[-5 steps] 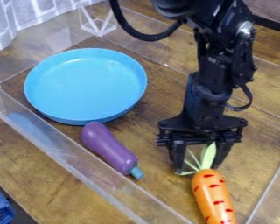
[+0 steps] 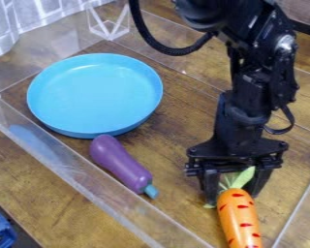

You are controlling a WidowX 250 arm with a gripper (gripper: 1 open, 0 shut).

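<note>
An orange toy carrot (image 2: 238, 219) with red marks and pale green leaves lies on the wooden surface at the lower right. My black gripper (image 2: 234, 174) is low over its leafy top, fingers around or just above the leaves; whether they hold them cannot be made out.
A blue plate (image 2: 96, 93) lies at the upper left, and a purple toy eggplant (image 2: 119, 167) below it. Clear low walls border the area at left and right. Bare wood shows between the plate and my arm.
My gripper has shifted slightly right, and the carrot's leaves look more bunched under it. The carrot's body has moved slightly; plate and eggplant are unmoved.
</note>
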